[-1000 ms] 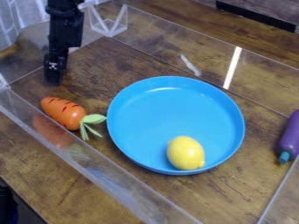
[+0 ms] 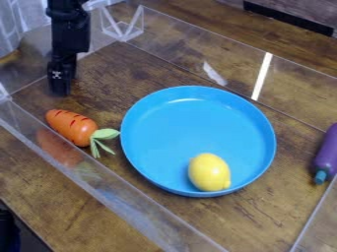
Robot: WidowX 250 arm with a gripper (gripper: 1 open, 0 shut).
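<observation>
My black gripper point(image 2: 62, 76) hangs at the upper left, above the wooden surface; whether its fingers are open or shut is too dark to tell. Below it lies an orange toy carrot point(image 2: 71, 125) with pale green leaves. A blue plate point(image 2: 191, 123) sits in the middle, with a yellow lemon point(image 2: 211, 172) on its lower part. A purple eggplant point(image 2: 325, 157) lies at the right edge.
Clear plastic walls point(image 2: 128, 211) border the work area. The wood is bare behind the plate and at the upper middle. A white strip point(image 2: 261, 77) shows at the back right.
</observation>
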